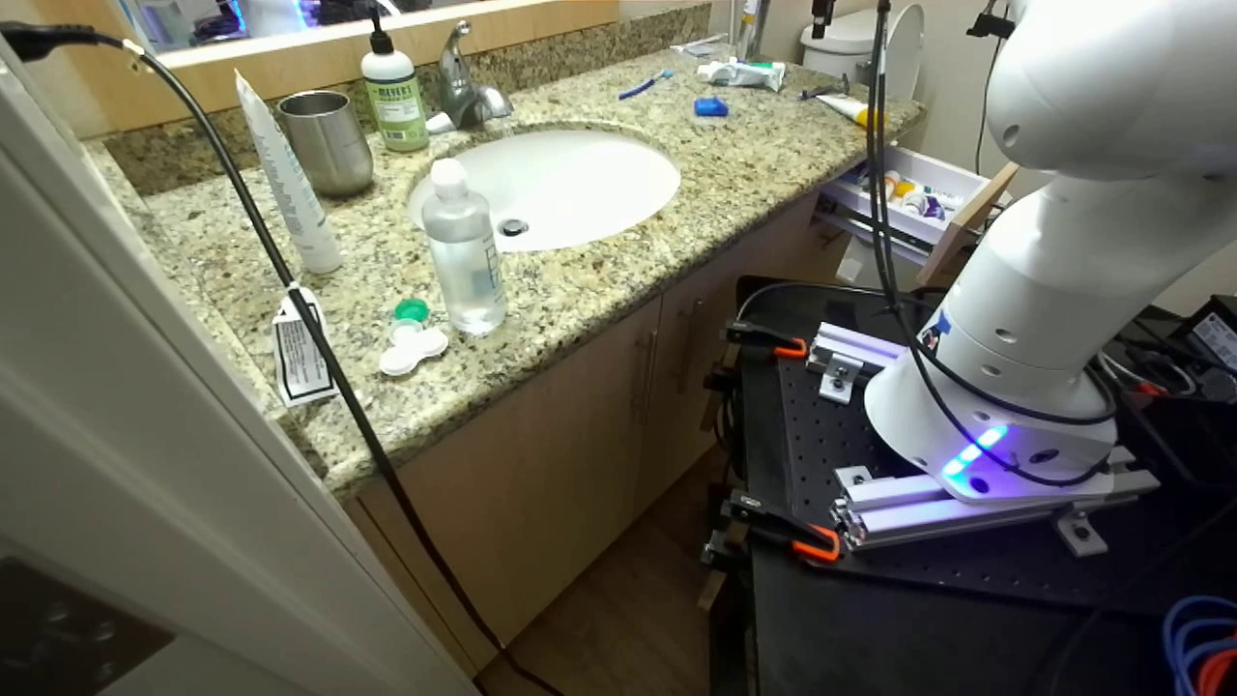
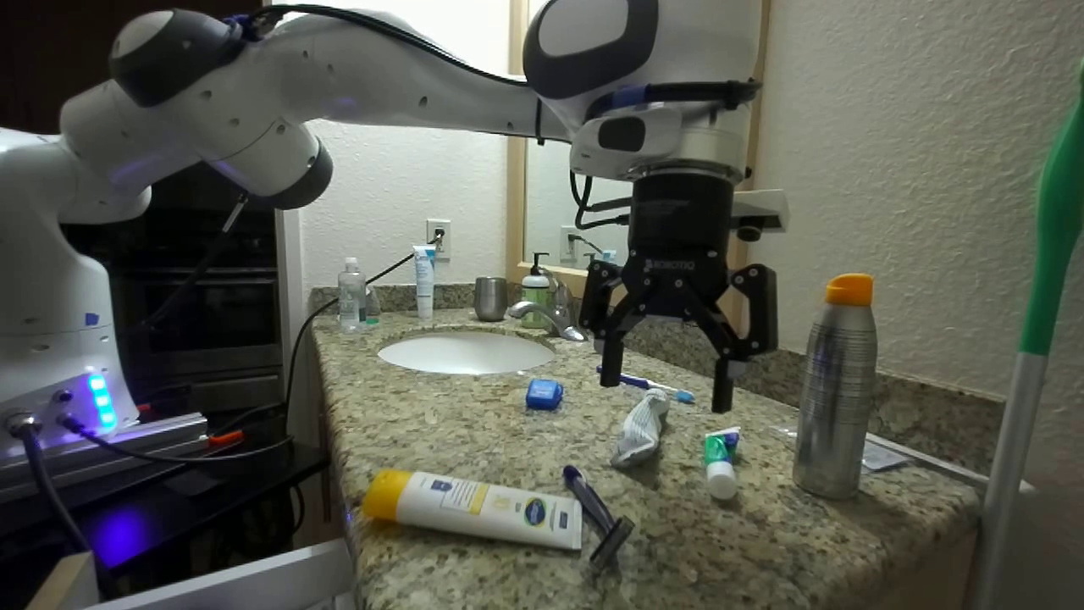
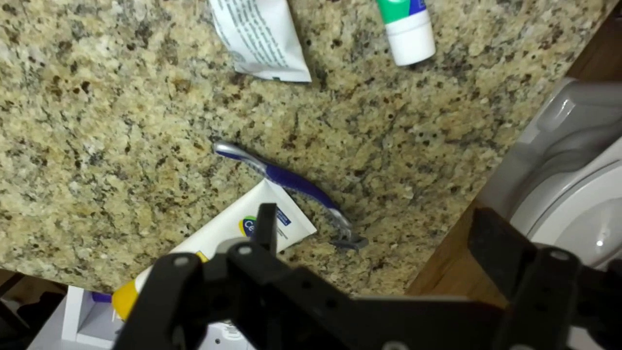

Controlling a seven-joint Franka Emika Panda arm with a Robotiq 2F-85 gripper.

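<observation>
My gripper (image 2: 666,378) hangs above the granite counter with its fingers wide apart and nothing between them. In the wrist view the open gripper spans the counter's near edge. Below it lies a purple and grey razor (image 3: 297,183), its head toward that edge. The razor's handle rests close against the flat end of a white lotion tube (image 3: 221,227) with a yellow cap, partly covered by one finger. Farther up are a crumpled white tube (image 3: 262,41) and a small green tube (image 3: 409,38) with a white cap, both cut off by the frame.
A tall metal bottle (image 2: 838,407) with an orange top stands to the gripper's right. A blue box (image 2: 544,395) and a toothbrush (image 2: 660,387) lie farther back, near the sink (image 2: 465,352). An open drawer (image 1: 928,191) juts out below the counter.
</observation>
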